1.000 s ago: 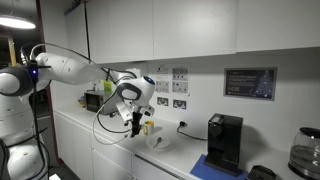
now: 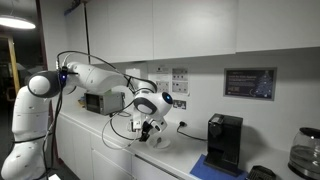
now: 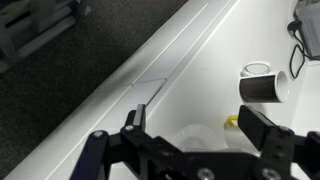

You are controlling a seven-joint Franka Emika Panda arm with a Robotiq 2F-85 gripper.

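In the exterior view, my gripper (image 2: 145, 136) hangs low over the counter, beside a white plate (image 2: 162, 146). The wrist view shows the gripper open, its two dark fingers wide apart and nothing held between them. A black mug (image 3: 262, 89) with a white inside and a white handle lies to the upper right, beyond the right finger. Next to it is a pale object with a yellow part (image 3: 232, 121), partly hidden by that finger. Below, the white plate (image 3: 196, 136) is partly covered by the gripper.
A black coffee machine (image 2: 224, 140) stands on a blue mat to the right, with a glass jug (image 2: 305, 153) farther along. At the back left sits a microwave (image 2: 103, 103). The counter's front edge (image 3: 150, 92) runs diagonally beside the gripper, above dark floor.
My open gripper has moved right, toward the plate, and down closer to the counter. The counter objects that show appear unmoved.
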